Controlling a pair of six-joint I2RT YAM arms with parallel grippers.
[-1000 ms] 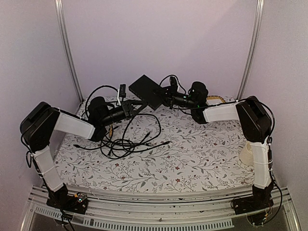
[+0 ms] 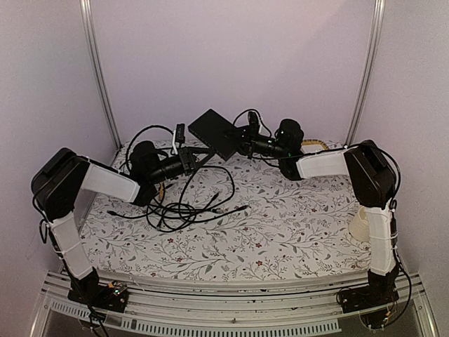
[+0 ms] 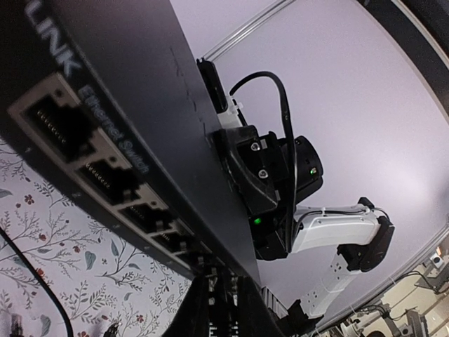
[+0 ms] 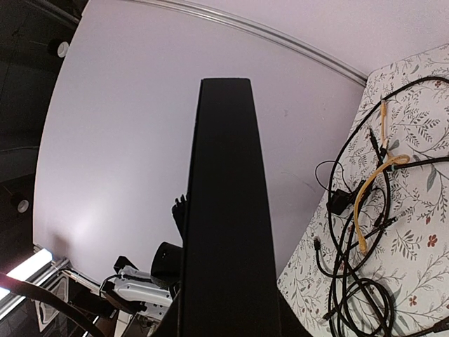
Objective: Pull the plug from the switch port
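A black Ethernet switch (image 2: pixel 210 130) is held in the air in my right gripper (image 2: pixel 242 140), which is shut on it; it fills the middle of the right wrist view (image 4: pixel 228 210). In the left wrist view its row of ports (image 3: pixel 105 175) faces me, the nearer ports empty. My left gripper (image 2: pixel 203 156) is at the switch's lower left end, its fingertips (image 3: pixel 203 302) at the far end of the port row around something small and dark, probably the plug. Whether they are closed on it I cannot tell.
Black cables (image 2: pixel 182 210) lie tangled on the floral table at the left, with a yellow cable (image 4: pixel 365 203) among them. A cream cylindrical object (image 2: pixel 359 225) stands at the right edge. The table's front middle (image 2: pixel 259 246) is clear.
My left arm has shifted very slightly to the right. The switch and my right arm look unchanged.
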